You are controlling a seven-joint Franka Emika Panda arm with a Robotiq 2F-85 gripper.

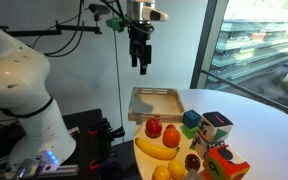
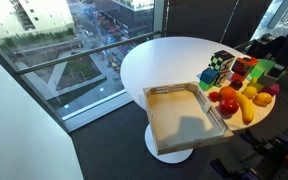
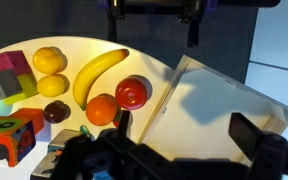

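High above the table's edge, my gripper points downward. From the wrist, its two dark fingers stand wide apart at the lower edge, open, with table, tray, fruits and blocks far below. A shallow wooden tray with a pale floor is empty. Beside it on the white round table lie a red apple-like fruit, an orange and a yellow banana. Two yellow-orange fruits and a dark plum-like fruit are close by.
Several coloured blocks or boxes crowd together: a blue cube, a black-and-white patterned box and a red-green box. The table's far side is bare. Large windows stand beyond it.
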